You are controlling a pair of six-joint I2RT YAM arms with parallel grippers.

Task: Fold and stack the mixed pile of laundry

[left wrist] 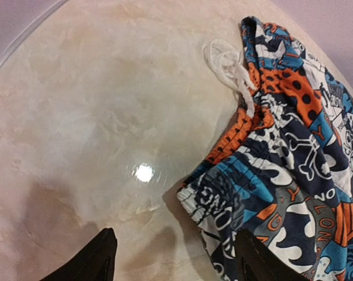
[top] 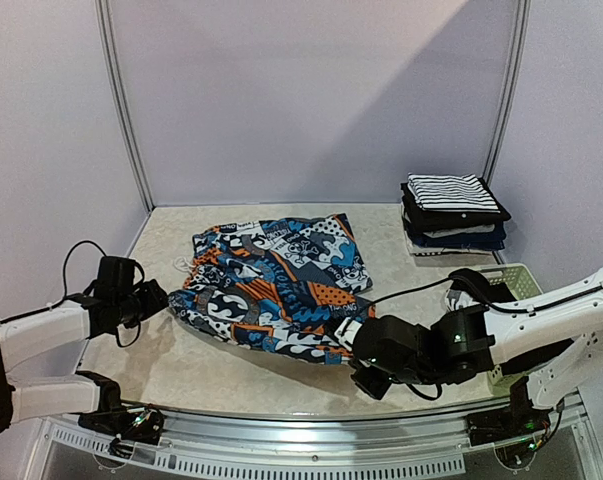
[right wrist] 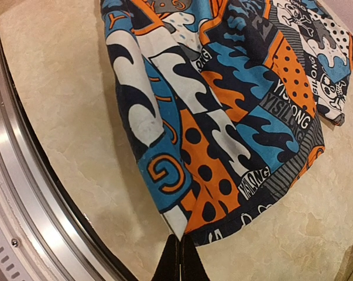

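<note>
Patterned shorts [top: 266, 280] in blue, orange, white and navy lie spread on the table, a white drawstring [left wrist: 226, 64] at the left edge. My left gripper stands open just left of the shorts, holding nothing. My right gripper is shut on the near right corner of the patterned fabric [right wrist: 211, 170]. In the top view the right wrist hides that corner.
A folded stack [top: 451, 195] with striped cloth on top stands at the back right. A green basket [top: 516, 280] with dark clothes is at the right, partly behind the right arm. The table's left part is clear.
</note>
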